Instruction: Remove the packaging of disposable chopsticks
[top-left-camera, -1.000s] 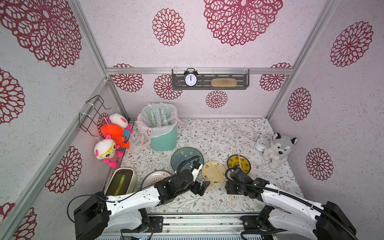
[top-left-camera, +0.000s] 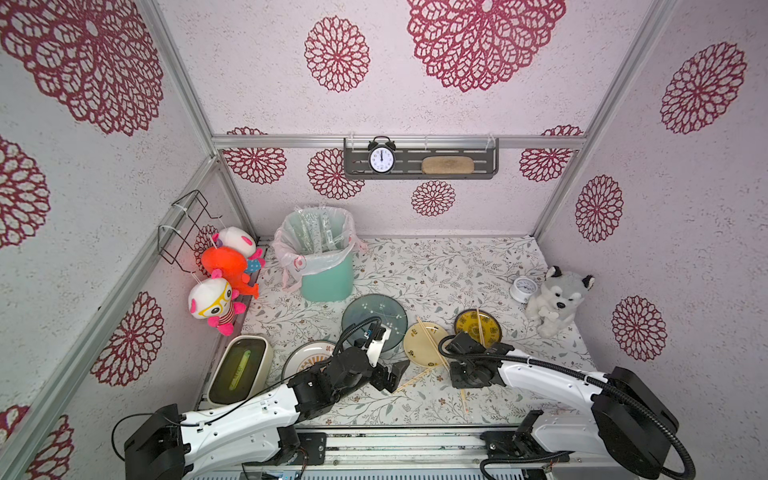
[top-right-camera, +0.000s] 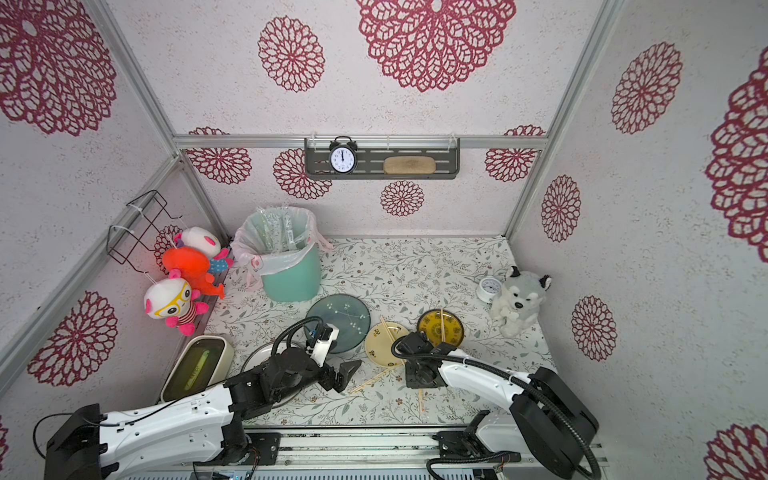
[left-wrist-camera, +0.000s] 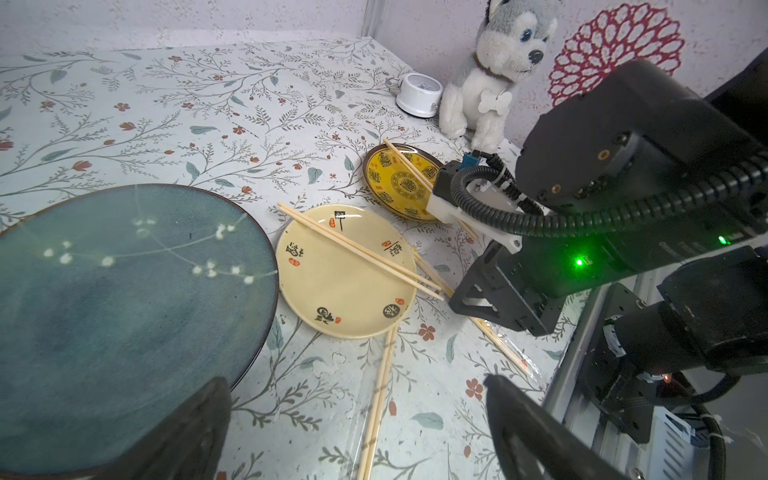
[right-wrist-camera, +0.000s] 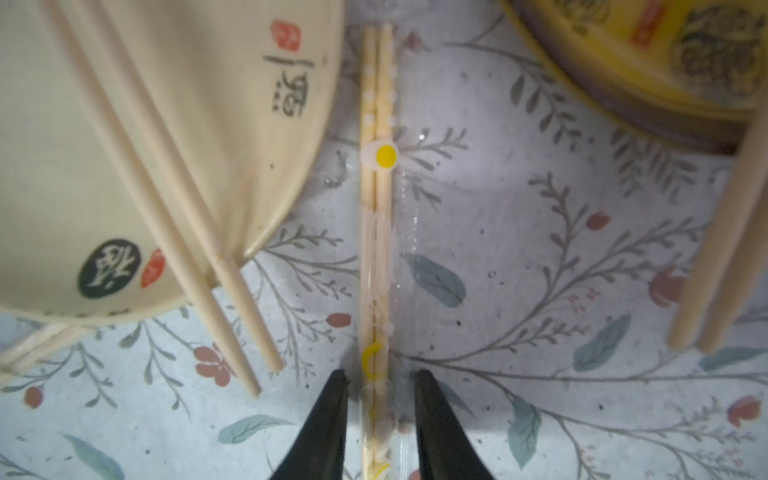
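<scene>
A pair of chopsticks in a clear wrapper (right-wrist-camera: 376, 240) lies on the cloth between the cream plate (right-wrist-camera: 216, 48) and the yellow plate (right-wrist-camera: 608, 104). My right gripper is partly open, one finger on either side of the wrapped pair's near end; whether they touch it cannot be told. Away to the left, my left gripper is wide open with nothing between its blurred fingers. Another pair (left-wrist-camera: 377, 408), apparently wrapped, lies in front of the cream plate. Bare chopsticks (left-wrist-camera: 352, 244) rest across the cream plate, and another bare pair (left-wrist-camera: 412, 166) across the yellow one.
A lined green bin (top-left-camera: 328, 280) holding clear wrappers stands at the back left. Near my left arm are a blue plate (top-left-camera: 374, 308), a white plate (top-left-camera: 308, 356) and a dish (top-left-camera: 240, 372). A plush husky (top-left-camera: 560, 300) sits right. The back middle is clear.
The right arm has swung a little left, its gripper still close to the wrapped chopsticks. My left gripper has drawn slightly to the left. The plates have not moved.
</scene>
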